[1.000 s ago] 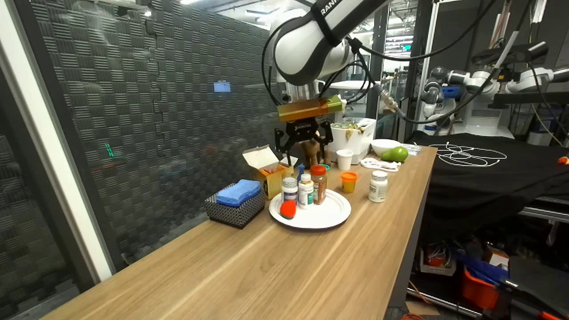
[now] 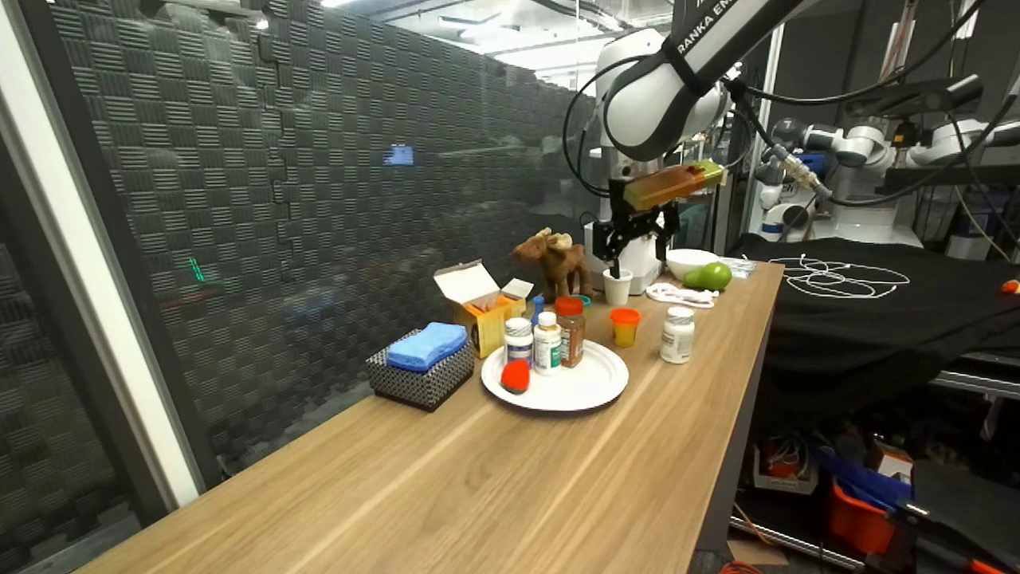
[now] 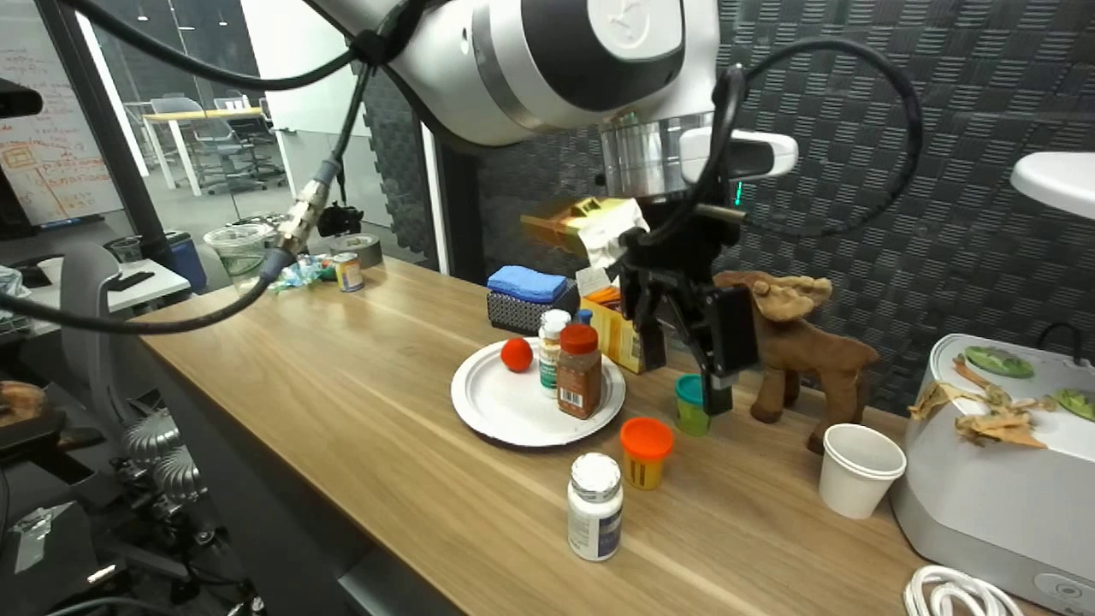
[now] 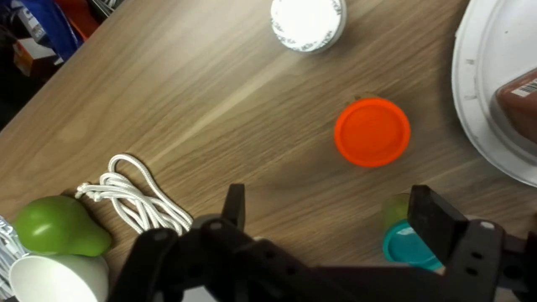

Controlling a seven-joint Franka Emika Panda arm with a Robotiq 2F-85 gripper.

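My gripper stands open above the table with nothing between its fingers. In the wrist view, the teal-lidded tub (image 4: 410,246) shows partly behind the right finger. An orange-lidded tub (image 4: 372,132) stands ahead of the fingers, and a white-capped bottle (image 4: 308,22) is farther off. Exterior view 2 shows the gripper (image 3: 685,375) hanging over the area of the teal-lidded tub (image 3: 692,405), near the brown toy moose (image 3: 811,344). A white plate (image 3: 482,405) carries a red-lidded spice jar (image 3: 580,375), supplement bottles and a red round item (image 3: 516,354).
A paper cup (image 3: 860,470) stands by the white planter box (image 3: 975,452). White cord (image 4: 143,206) and a green pear (image 4: 58,226) lie toward the table's end. The yellow box (image 2: 489,311) and mesh box with blue cloth (image 2: 427,346) line the wall. The near table is clear.
My arm and gripper have moved right in exterior view 1, from in front of the moose toward the paper cup and planter. The table objects stay where they were.
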